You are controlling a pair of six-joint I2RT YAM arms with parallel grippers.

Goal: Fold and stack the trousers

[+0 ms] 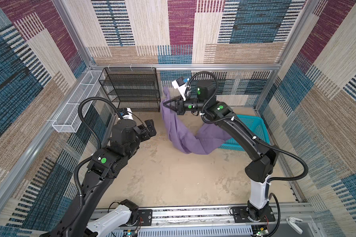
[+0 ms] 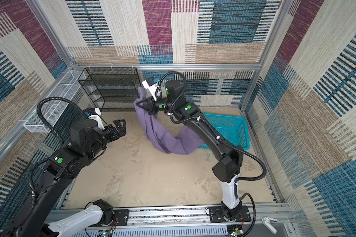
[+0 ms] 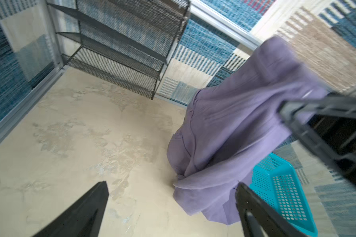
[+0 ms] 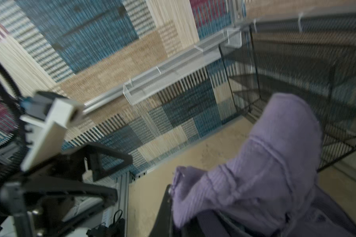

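Note:
The purple trousers (image 1: 191, 140) hang from my right gripper (image 1: 167, 103), which is shut on a bunched upper part of them, clearest in the right wrist view (image 4: 245, 169). Their lower part drapes onto the floor and against the left side of the turquoise basket toward the right. My left gripper (image 1: 149, 128) is left of the trousers, apart from them; in the left wrist view its two blurred fingers stand wide open with bare floor and cloth beyond them.
The turquoise basket (image 1: 257, 132) stands at back right. A black wire rack (image 1: 128, 92) is at the back, and a white wire shelf (image 1: 73, 106) on the left wall. The front and left floor (image 1: 178, 185) is clear.

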